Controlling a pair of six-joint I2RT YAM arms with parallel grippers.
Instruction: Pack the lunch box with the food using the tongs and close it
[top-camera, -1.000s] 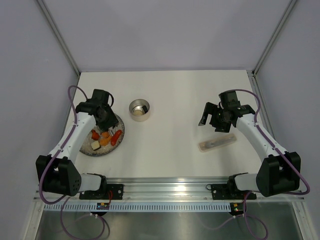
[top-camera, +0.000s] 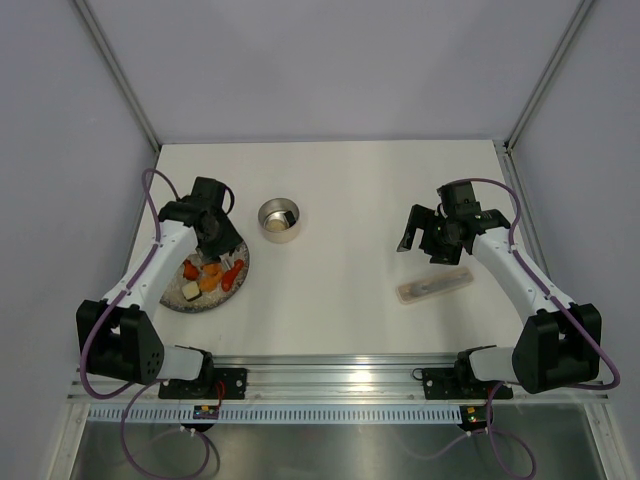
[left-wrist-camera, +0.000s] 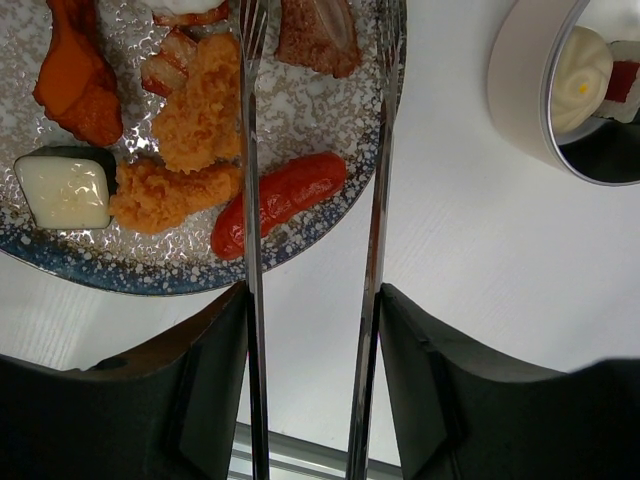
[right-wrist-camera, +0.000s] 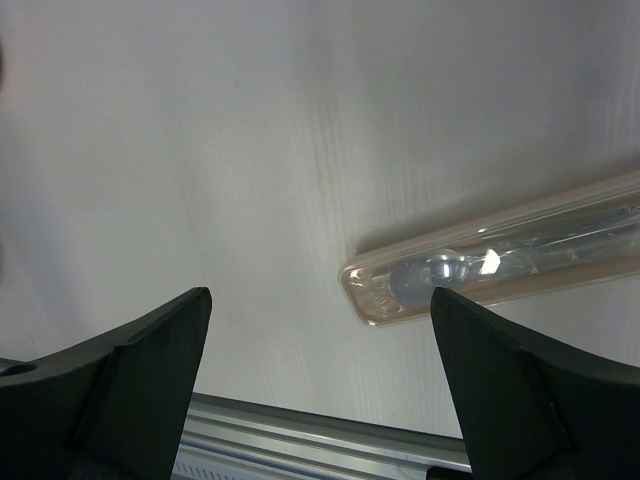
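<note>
My left gripper is open over the speckled plate (left-wrist-camera: 160, 275), its two long fork-like tips astride a brown piece of meat (left-wrist-camera: 315, 35). The plate also holds a red sausage (left-wrist-camera: 300, 190), fried pieces (left-wrist-camera: 195, 100), an orange drumstick (left-wrist-camera: 75, 90) and a pale square piece (left-wrist-camera: 65, 190). To its right stands the round lunch box (left-wrist-camera: 520, 90), with a cream swirl and other food inside. My right gripper (top-camera: 430, 240) is open above the table, with nothing between its fingers.
A clear oblong case (right-wrist-camera: 530, 245) with cutlery-like contents lies below my right gripper. The middle and back of the white table (top-camera: 350, 220) are clear.
My left arm has shifted slightly to the right since one second ago. The right arm and the objects have not visibly moved.
</note>
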